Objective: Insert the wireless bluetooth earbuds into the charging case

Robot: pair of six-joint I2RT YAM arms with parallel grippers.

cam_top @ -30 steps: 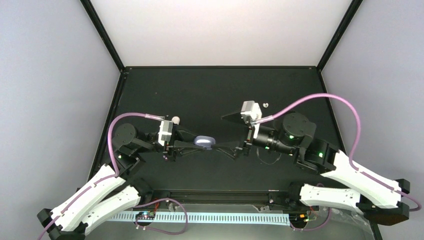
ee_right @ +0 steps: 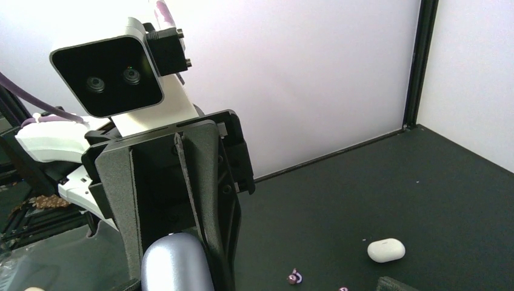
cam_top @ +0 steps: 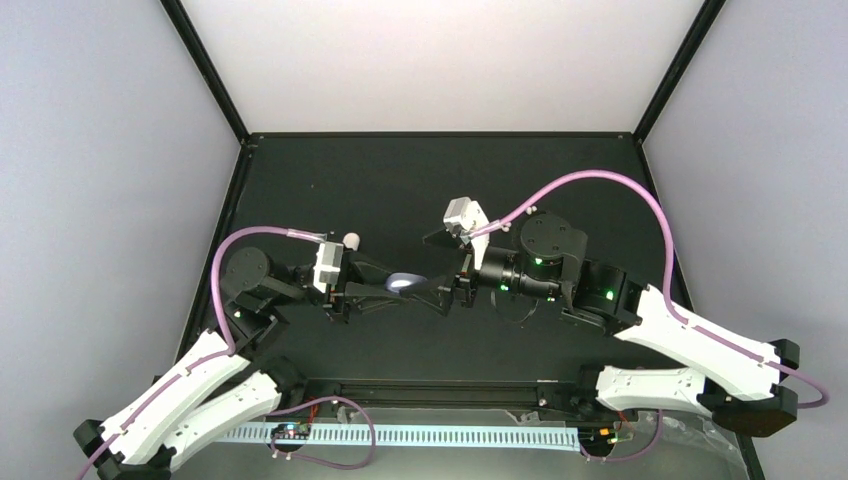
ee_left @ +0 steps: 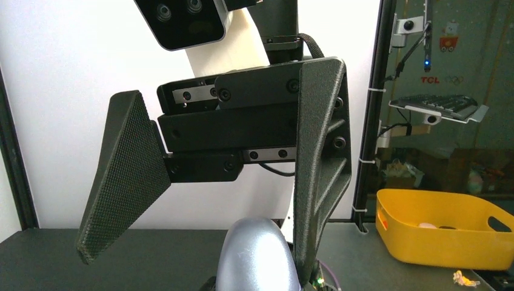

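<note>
A silvery lavender case [cam_top: 405, 283] is held up between the two arms; it also fills the bottom of the left wrist view [ee_left: 254, 260] and right wrist view [ee_right: 176, 264]. My left gripper [cam_top: 390, 290] is shut on it. My right gripper [cam_top: 440, 268] stands open around the case's right end, its fingers spread in the left wrist view; whether they touch it is unclear. A small white oval case [ee_right: 385, 250] lies on the mat in the right wrist view. Small purple pieces [ee_right: 294, 276] lie nearby; what they are is hard to tell.
The black mat [cam_top: 420, 170] is clear toward the back. White walls enclose it on three sides. A yellow basket [ee_left: 442, 242] stands outside the rig in the left wrist view. Cables arch over both arms.
My right gripper and arm have moved left, toward the held case. The left gripper and case have stayed nearly in place, shifting very slightly.
</note>
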